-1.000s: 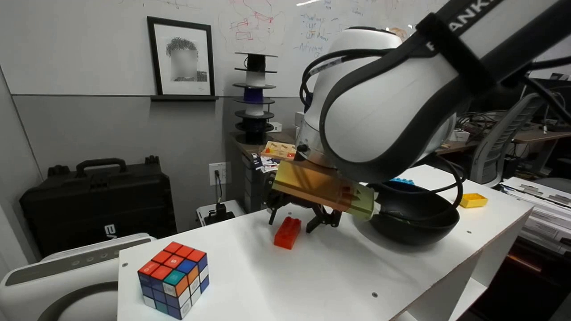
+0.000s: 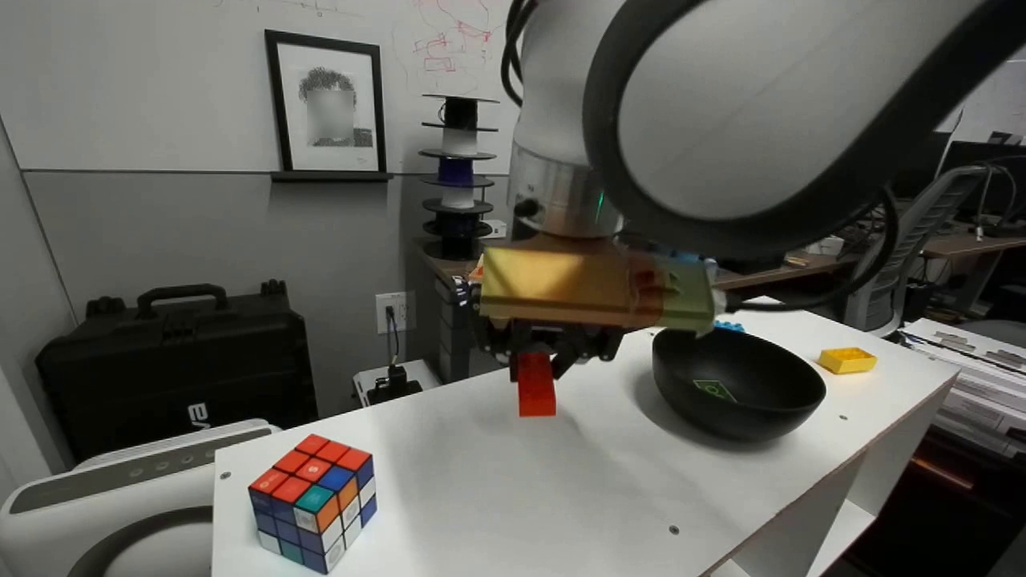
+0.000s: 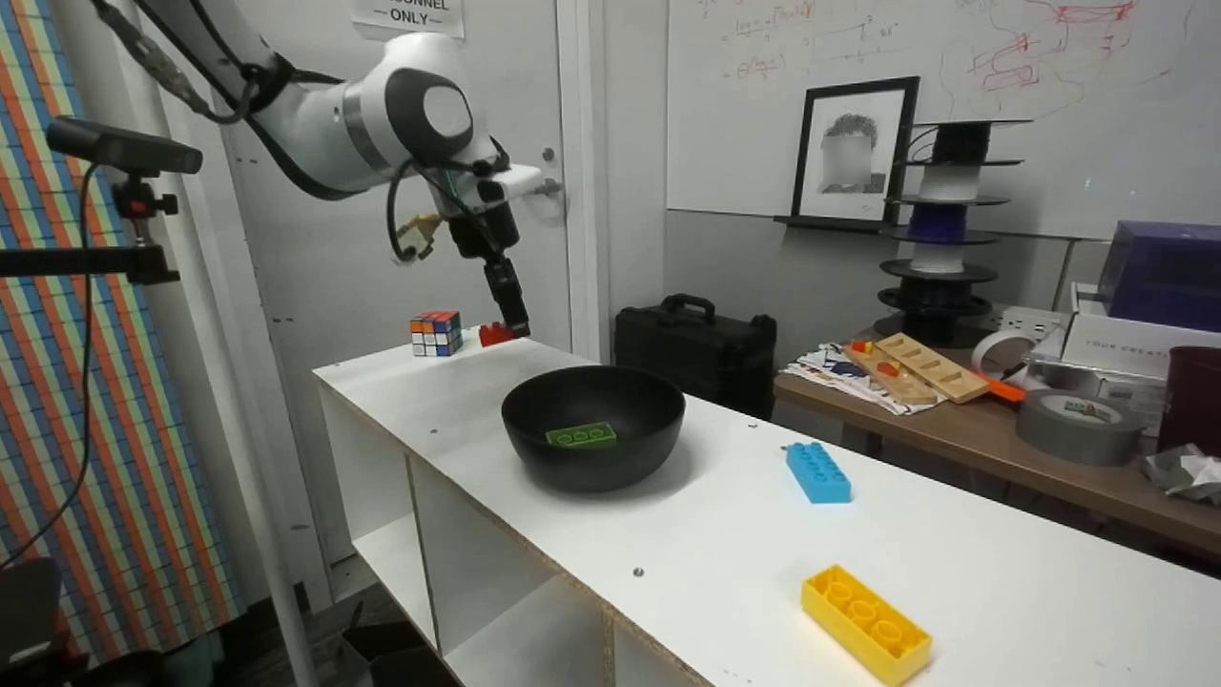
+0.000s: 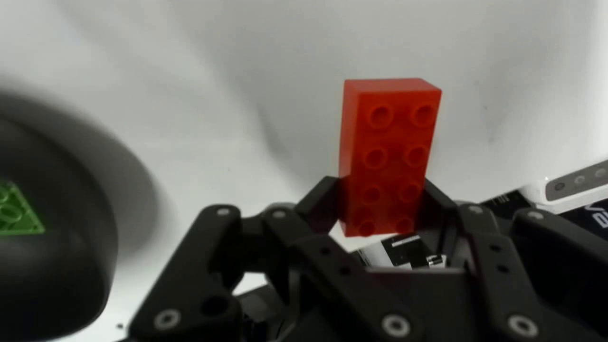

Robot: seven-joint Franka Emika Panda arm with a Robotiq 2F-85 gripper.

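A red brick (image 4: 393, 159) with studs is pinched between the black fingers of my gripper, shut on one end of it; the other end sticks out freely. In the first exterior view the red brick (image 2: 536, 386) hangs beneath the gripper (image 2: 535, 356), over the white table. The second exterior view shows the brick (image 3: 495, 334) partly hidden by the gripper's fingers (image 3: 510, 307). A black bowl (image 3: 538, 458) stands on the table with a green brick (image 3: 581, 435) inside.
A Rubik's cube (image 2: 313, 500) sits at one table end. Toward the other end, past the bowl, lie a blue brick (image 3: 818, 473) and a yellow brick (image 3: 866, 625). White tabletop (image 2: 596, 490) is bare between cube and bowl.
The gripper, open around the red brick on the table a second ago, is now shut on it. Gripper and brick have risen, and the gripper has straightened from its tilt.
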